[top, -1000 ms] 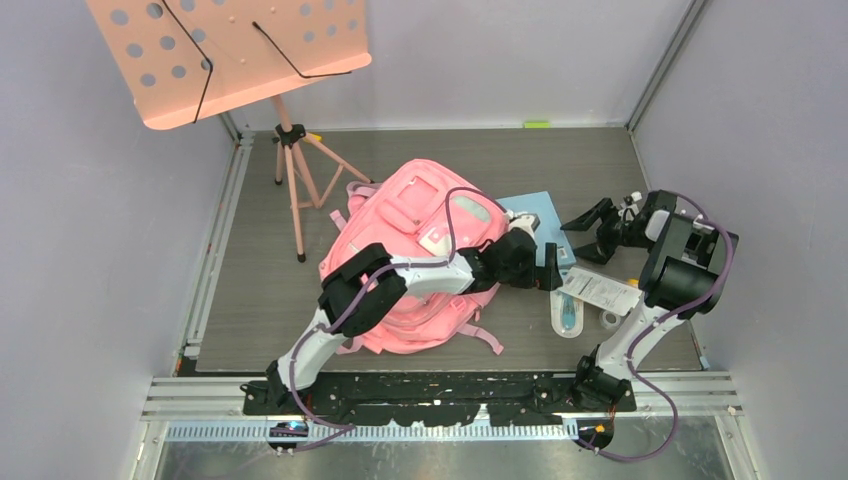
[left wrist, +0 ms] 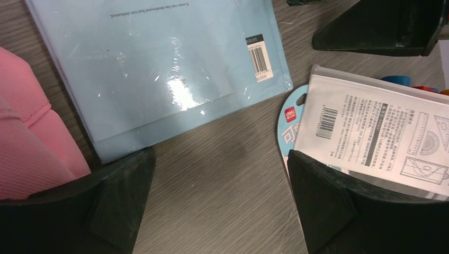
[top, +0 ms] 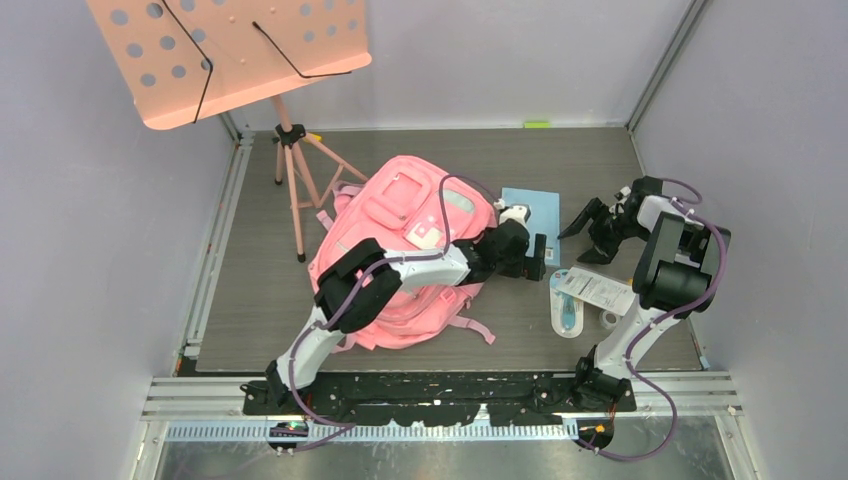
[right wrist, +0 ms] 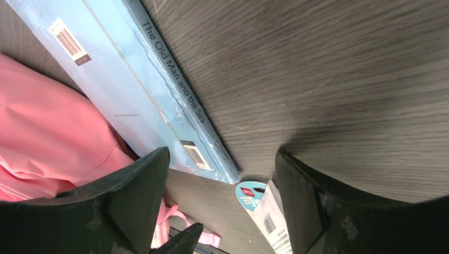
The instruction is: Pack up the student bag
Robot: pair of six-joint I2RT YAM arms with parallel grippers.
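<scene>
A pink backpack (top: 395, 205) lies on the floor. Right of it is a light blue wrapped book, "The Old Man and the Sea" (right wrist: 132, 90), lying flat. Over its near left corner my left gripper (top: 530, 258) hovers open, nothing between its fingers in the left wrist view. My right gripper (top: 580, 235) stands just right of the book, fingers apart, empty. A white-wrapped ruler set (left wrist: 370, 127) rests partly on a blue carded item (left wrist: 291, 124), both below the book.
A pink music stand (top: 230, 60) stands at the back left. A small white roll (top: 609, 318) lies beside the ruler set. Bare floor (top: 560, 160) is free behind the book.
My left gripper and the backpack have shifted slightly left. My right gripper has moved a little.
</scene>
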